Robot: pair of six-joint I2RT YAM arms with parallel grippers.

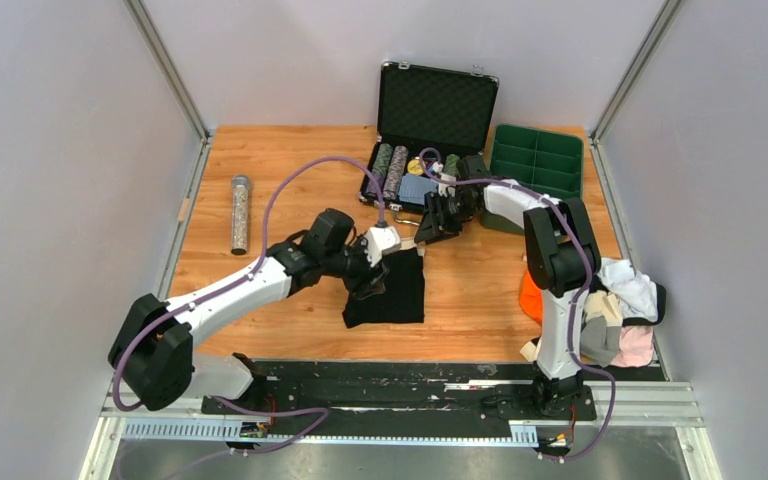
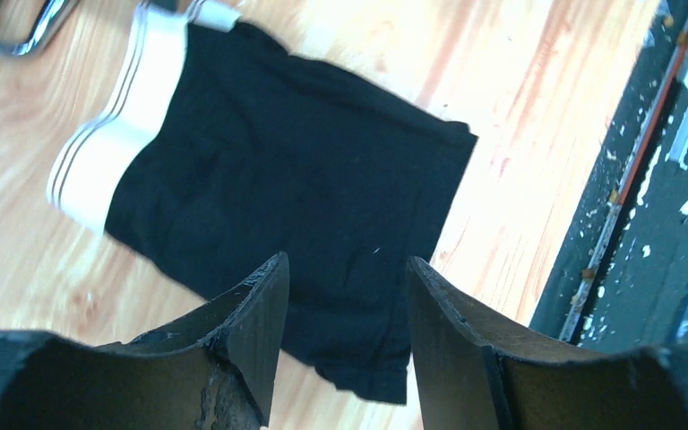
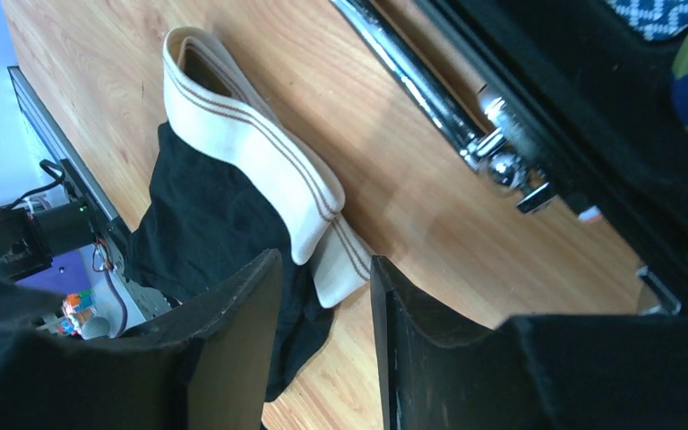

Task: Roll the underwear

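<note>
The black underwear (image 1: 402,295) lies folded flat on the wooden table, its white waistband (image 3: 255,148) toward the case. Over its left part hangs my left gripper (image 1: 365,293); in the left wrist view its two fingers (image 2: 264,309) stand wide apart, with the lower black fabric (image 2: 296,179) showing below and between them. My right gripper is beside the waistband's right end in the right wrist view. Its fingers (image 3: 255,296) are apart with nothing gripped, and a corner of the waistband shows close in front of the gap.
An open case (image 1: 438,105) with poker chips stands behind the underwear, its metal handle (image 3: 412,81) close to my right gripper. A green divided box (image 1: 537,155) is at the back right. Several clothes (image 1: 625,300) lie piled on the right; a silver patterned cylinder lies on the left.
</note>
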